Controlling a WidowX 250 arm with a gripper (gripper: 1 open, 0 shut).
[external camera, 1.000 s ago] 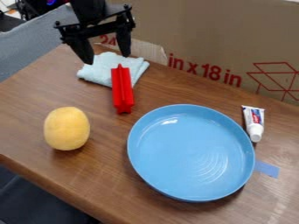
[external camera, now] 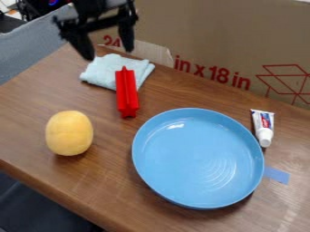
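Note:
My black gripper (external camera: 107, 56) hangs at the top left, open, its fingers apart above the back of the table, with nothing seen between them. Just beneath it a folded pale blue cloth (external camera: 100, 71) lies with a red, elongated object (external camera: 127, 95) resting partly on its front edge. A yellow rounded object (external camera: 69, 133) sits at the left front. A large blue plate (external camera: 198, 158) fills the centre right.
A toothpaste tube (external camera: 264, 129) lies right of the plate, near a piece of blue tape (external camera: 277, 175). A cardboard box (external camera: 224, 45) stands along the back. Bare wooden table (external camera: 49, 100) shows at left.
My gripper has shifted slightly and looks more blurred now. The objects on the table have not moved.

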